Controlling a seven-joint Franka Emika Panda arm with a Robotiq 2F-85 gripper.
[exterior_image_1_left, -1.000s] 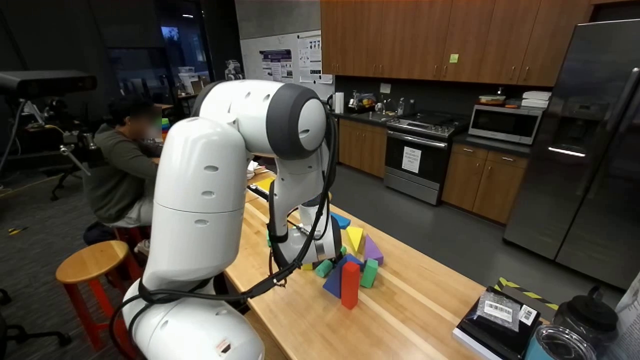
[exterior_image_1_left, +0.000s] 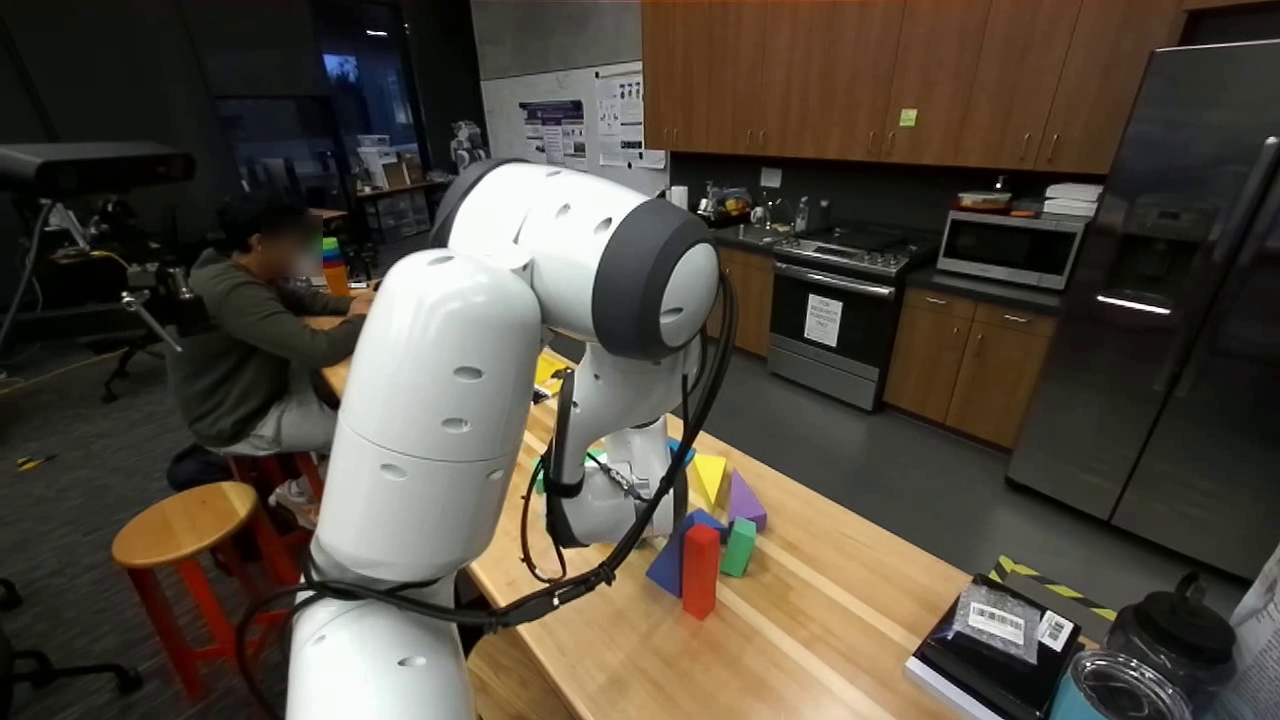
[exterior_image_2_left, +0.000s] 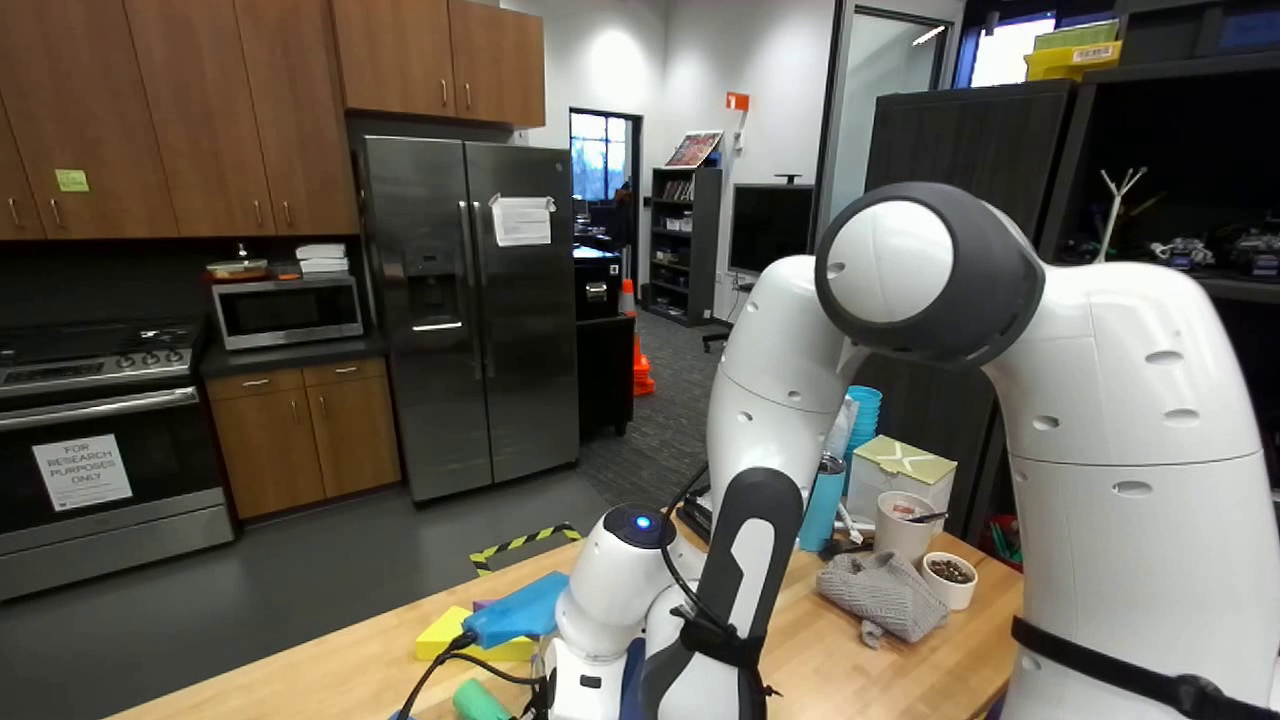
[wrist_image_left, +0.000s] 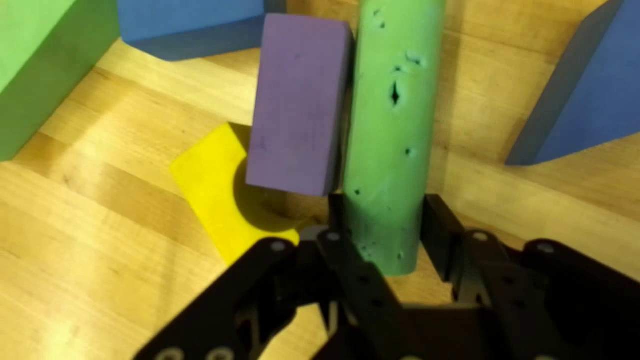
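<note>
A green cylinder (wrist_image_left: 393, 138), pitted with small dark holes, runs from the top of the wrist view down between the fingers of my gripper. One black finger (wrist_image_left: 439, 231) stands close along its right side and the other along its left; whether both press on it is not clear. A purple block (wrist_image_left: 298, 102) lies just left of the cylinder. Below that block is a yellow piece (wrist_image_left: 219, 192) with a rounded cutout. In exterior view 1 the hand hides the fingertips.
Blue blocks (wrist_image_left: 588, 90) and a green block (wrist_image_left: 54, 66) lie around the fingers. A red block (exterior_image_1_left: 699, 570) stands upright near a green one (exterior_image_1_left: 738, 547), with a purple triangle (exterior_image_1_left: 745, 498) behind. The near right tabletop (exterior_image_1_left: 816, 624) holds a black package, a dark jar and a blue cup.
The arm's elbow has shifted right and the hand sits lower among the blocks. The green cylinder beside the blue triangle, visible earlier in exterior view 1, is now hidden behind the hand.
</note>
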